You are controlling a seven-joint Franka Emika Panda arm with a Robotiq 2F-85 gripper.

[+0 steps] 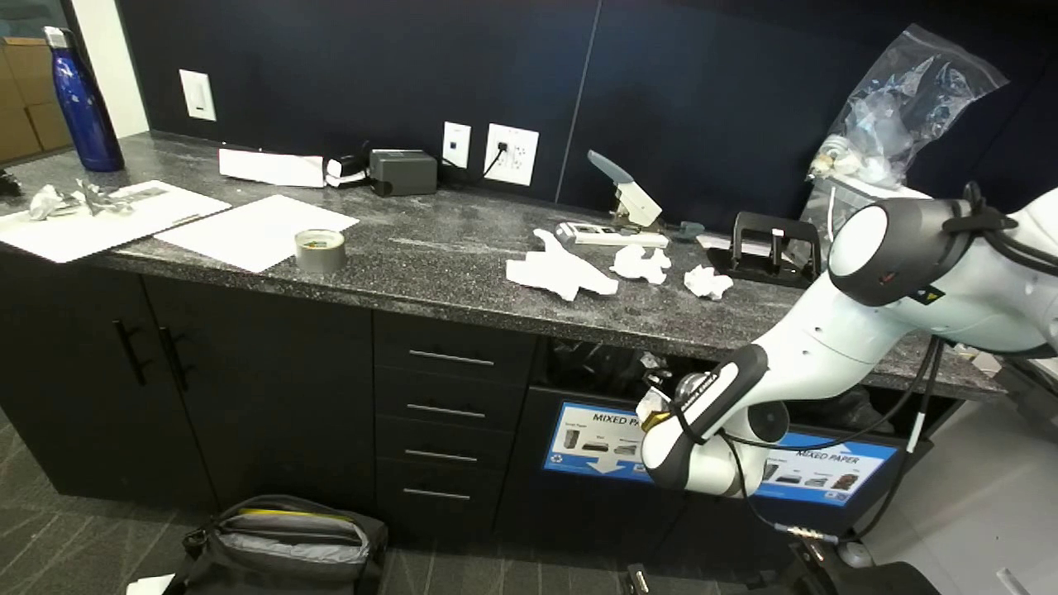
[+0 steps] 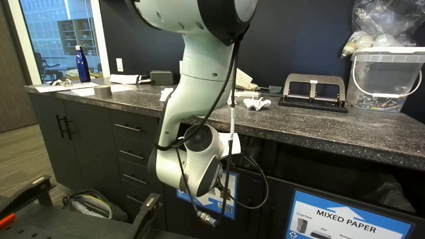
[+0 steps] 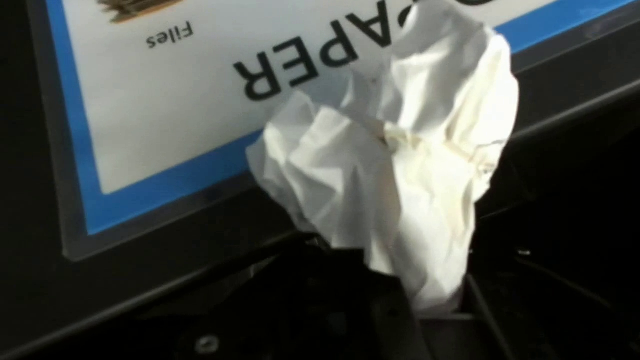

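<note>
A crumpled white paper (image 3: 444,180) fills the middle of the wrist view, its lower end between the dark fingers of my gripper, which is shut on it. Behind the paper are the upside-down mixed-paper sign (image 3: 150,120) and the dark edge of the bin front. In exterior view 1 the gripper (image 1: 655,395) is at the open slot (image 1: 595,367) under the counter, just above that sign (image 1: 585,436). Exterior view 2 has the fingers hidden behind the arm.
Three white crumpled papers (image 1: 560,268) lie on the counter (image 1: 446,258), near a stapler (image 1: 635,203) and a black hole punch (image 1: 776,248). A tape roll (image 1: 320,253), flat sheets (image 1: 259,230) and a blue bottle (image 1: 84,104) are farther left. The counter edge overhangs the slot.
</note>
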